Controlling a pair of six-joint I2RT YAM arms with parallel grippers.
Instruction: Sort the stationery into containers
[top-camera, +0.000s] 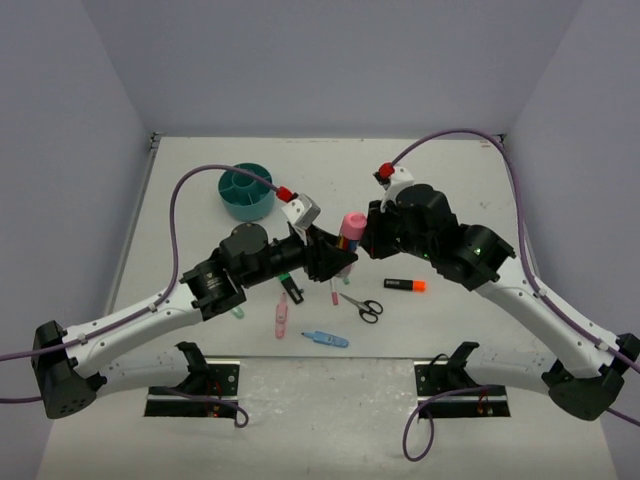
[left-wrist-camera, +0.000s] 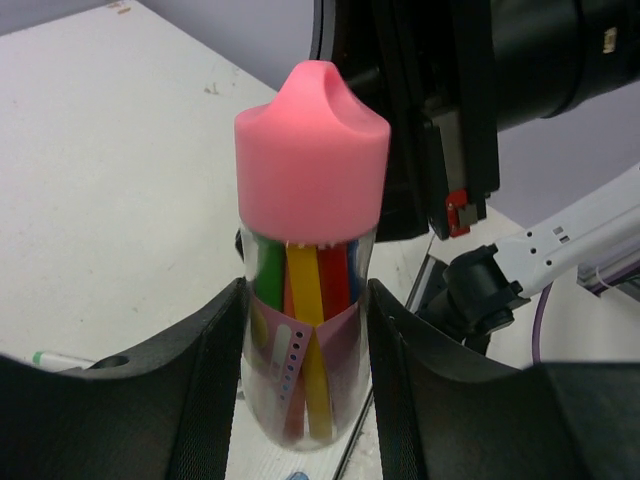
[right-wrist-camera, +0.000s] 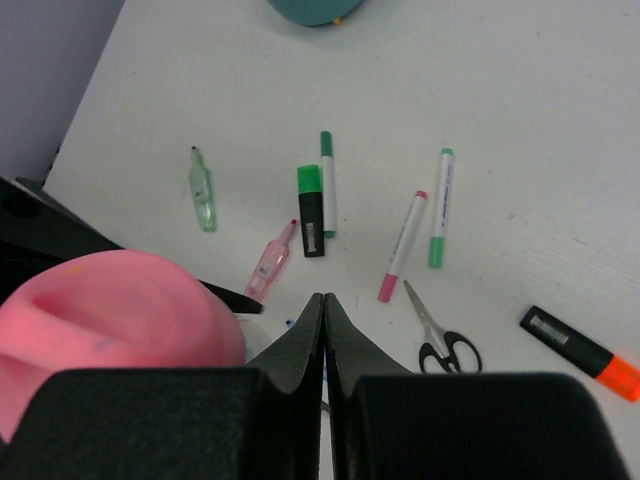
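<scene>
My left gripper is shut on a clear bottle with a pink cap and coloured sticks inside, held up off the table. In the right wrist view, the fingers of my right gripper meet, shut with nothing showing between them. It is close beside the pink cap; whether they touch cannot be told. On the table lie a pink tube, a green tube, a black marker with a green cap, an orange-capped black marker, scissors and a blue tube.
A round teal divided container stands at the back left. Slim pens lie mid-table, among them a pink-ended pen and a green-ended pen. The table's back and right areas are otherwise clear.
</scene>
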